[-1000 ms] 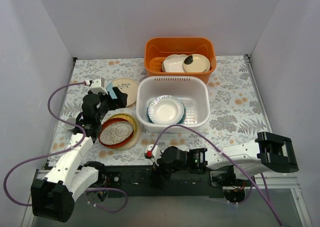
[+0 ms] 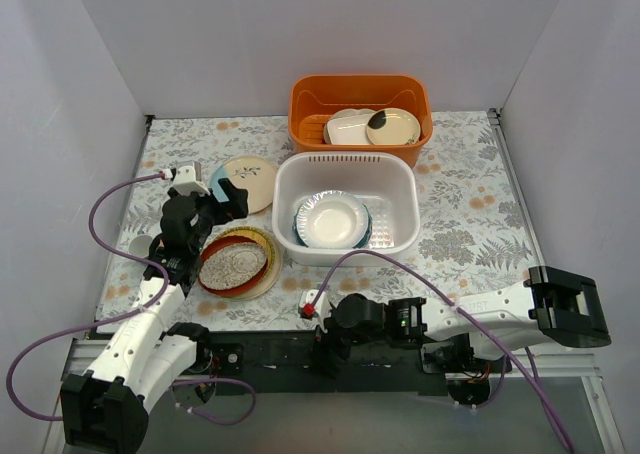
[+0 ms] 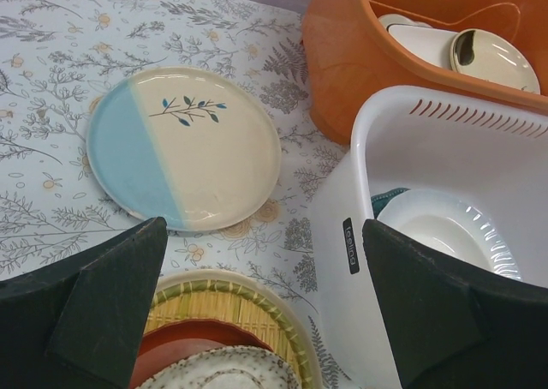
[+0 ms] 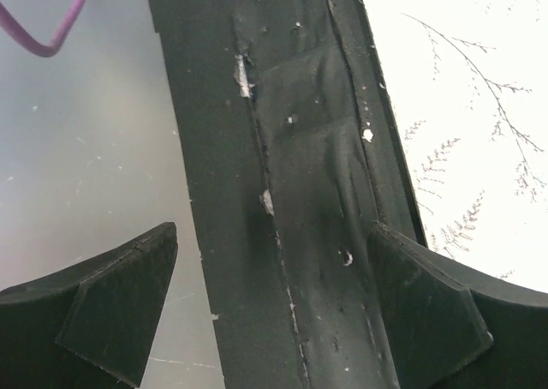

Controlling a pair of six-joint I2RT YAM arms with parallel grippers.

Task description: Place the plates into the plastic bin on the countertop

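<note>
A round cream plate with a light-blue side [image 3: 184, 149] lies flat on the countertop, left of the white plastic bin [image 2: 400, 209]. In front of it is a stack holding a yellow woven-look plate [image 3: 295, 333], a red-brown dish and a speckled plate [image 2: 234, 264] on top. Inside the white bin lie white plates [image 2: 332, 219] over a dark teal one. My left gripper [image 2: 235, 201] hangs above the counter between the cream plate and the stack, open and empty. At the counter's front edge, my right gripper is open over the black strip, holding nothing.
Behind the white bin stands an orange bin [image 2: 308, 124] with several cream and white plates inside. A white cup-like thing [image 2: 140, 246] is partly hidden beside the left arm. Patterned counter [image 2: 470, 204] to the right of the bins is clear.
The left arm has shifted slightly to the left. My right arm has moved a little to the right and toward the front edge. The plates and bins are unmoved.
</note>
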